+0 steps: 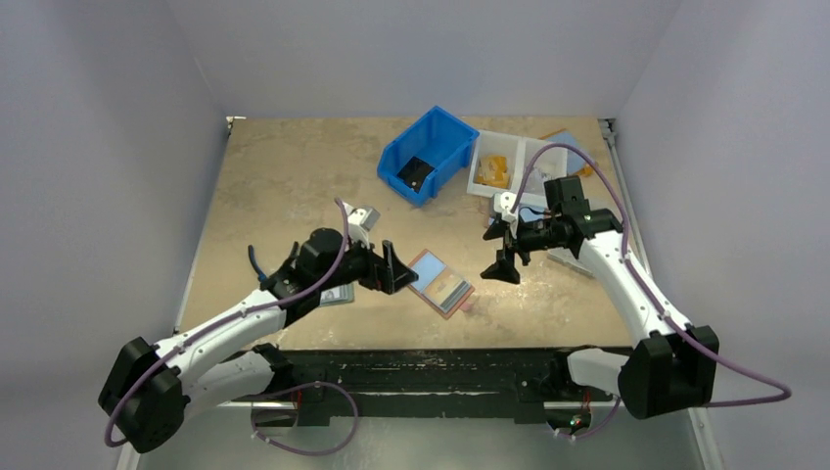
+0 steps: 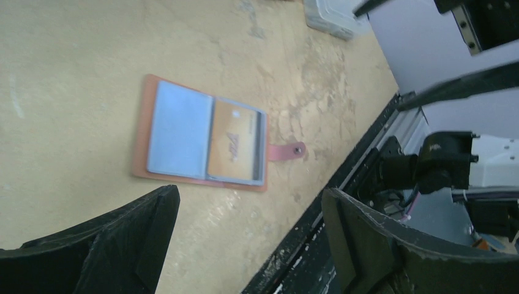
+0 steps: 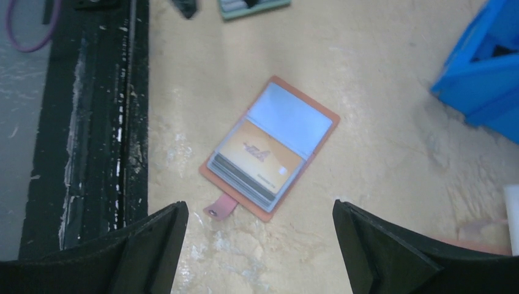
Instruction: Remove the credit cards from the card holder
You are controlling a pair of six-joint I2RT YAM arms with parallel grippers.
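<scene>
An open card holder (image 1: 437,283) lies flat at the front middle of the table, pink with a strap and snap at one end. It has a pale blue sleeve on one side and beige and grey cards in the other, clear in both wrist views (image 2: 233,141) (image 3: 260,153). My left gripper (image 1: 396,274) hangs open just left of it, nothing between its fingers. My right gripper (image 1: 497,250) is open and empty above and right of it. A second, greenish holder (image 1: 337,294) lies partly hidden under the left arm.
A blue bin (image 1: 442,137) with a dark item stands at the back middle. White trays (image 1: 521,157) with an orange packet sit beside it at the back right, with more holders and a clear case partly under the right arm. The back left is clear.
</scene>
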